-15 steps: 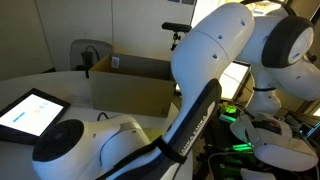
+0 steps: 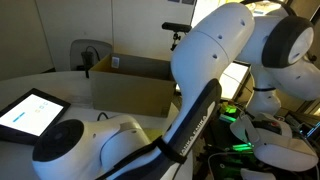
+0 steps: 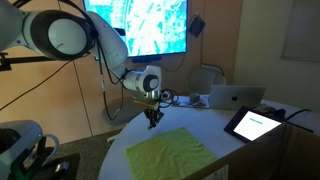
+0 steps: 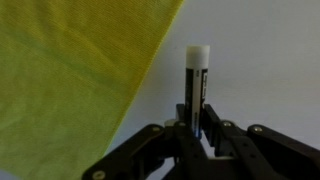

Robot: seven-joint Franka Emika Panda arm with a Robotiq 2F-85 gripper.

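A slim stick-like object, perhaps a marker [image 4: 196, 85], with a white end and a dark, lettered body, juts out from my gripper in the wrist view. The fingers are shut on its lower part. Below them lie a yellow-green cloth [image 4: 70, 75] on the left and bare white table [image 4: 265, 70] on the right. In exterior view 2 my gripper [image 3: 154, 117] hangs low over the table, just beyond the far left edge of the cloth [image 3: 170, 154]. The arm hides the gripper in exterior view 1.
A cardboard box [image 2: 132, 92] stands on the table, with a lit tablet [image 2: 33, 114] near it. A laptop [image 3: 236, 97] sits at the back in exterior view 2. White tabletop is free around the cloth.
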